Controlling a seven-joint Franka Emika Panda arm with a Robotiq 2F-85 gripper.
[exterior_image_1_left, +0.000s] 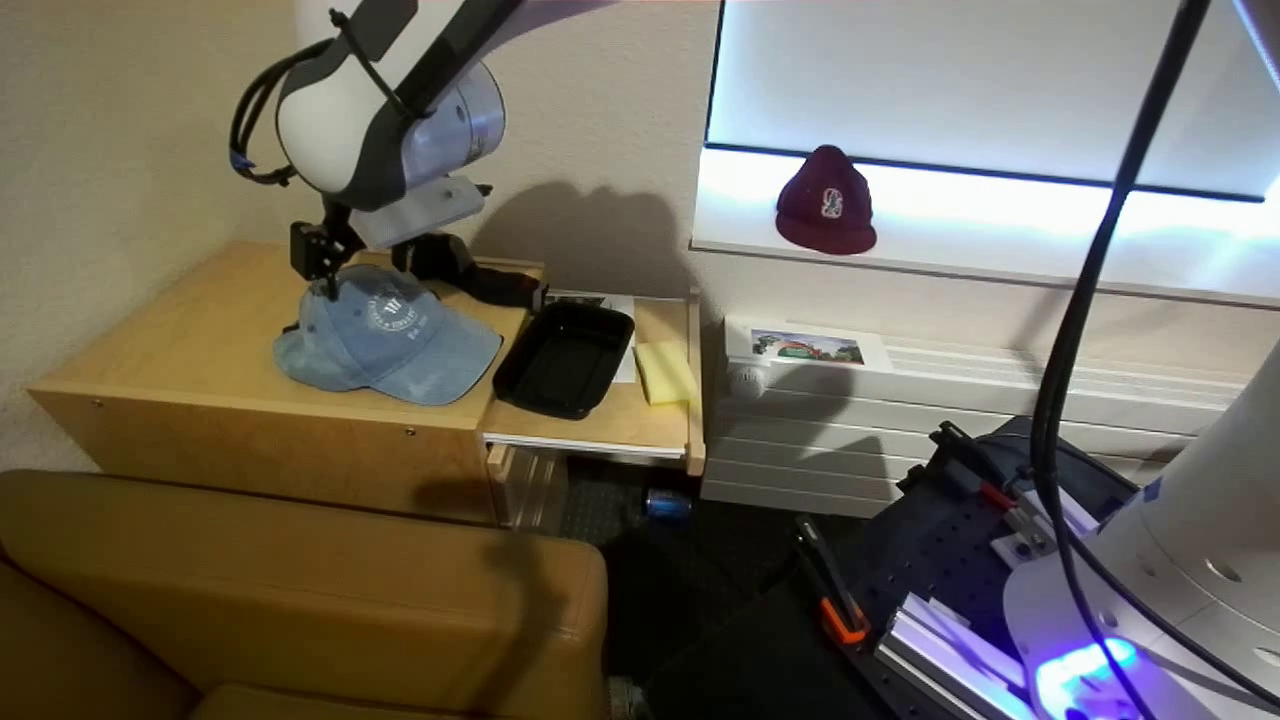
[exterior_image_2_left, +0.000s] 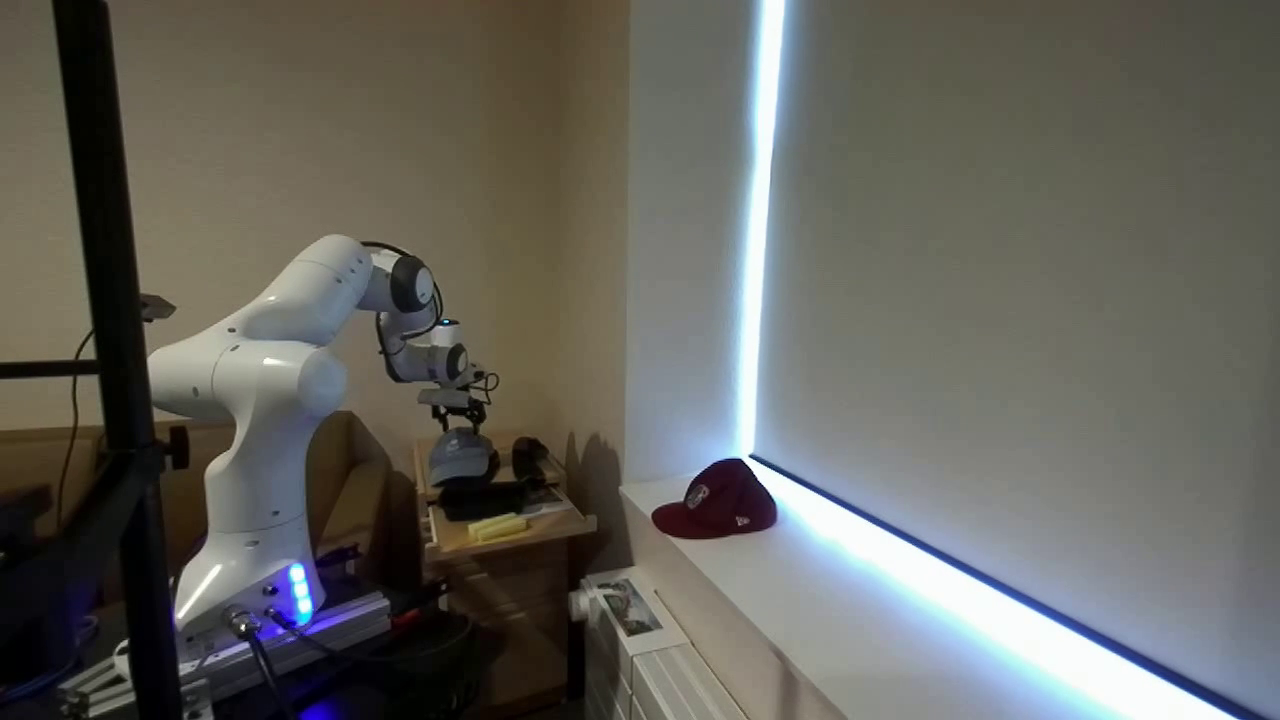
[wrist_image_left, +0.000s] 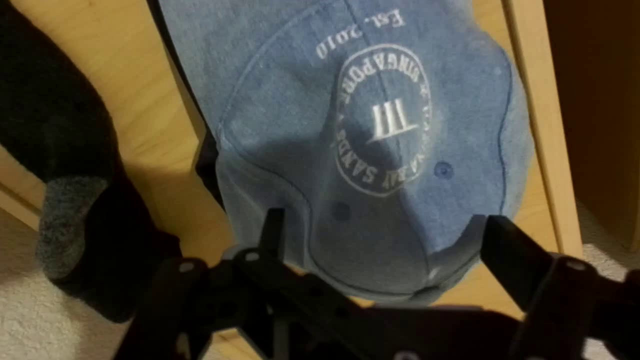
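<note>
A light blue denim cap (exterior_image_1_left: 386, 330) with a white round emblem rests on the wooden cabinet top, its brim toward the tray. My gripper is open over the rear of the cap's crown, its dark fingers (wrist_image_left: 273, 234) spread to either side of the cloth in the wrist view. Whether they touch it cannot be told. From the second exterior view, the gripper hangs directly above the cap (exterior_image_2_left: 461, 456). In the first exterior view one finger shows near the crown, and the other is hidden.
Beside the cap lies a black sock (exterior_image_1_left: 492, 284) with a grey patch. A black tray (exterior_image_1_left: 564, 360) and a yellow sponge (exterior_image_1_left: 666, 372) occupy the pulled-out drawer. On the windowsill sits a maroon cap (exterior_image_1_left: 827, 204). The cabinet's left part (exterior_image_1_left: 168, 330) is bare.
</note>
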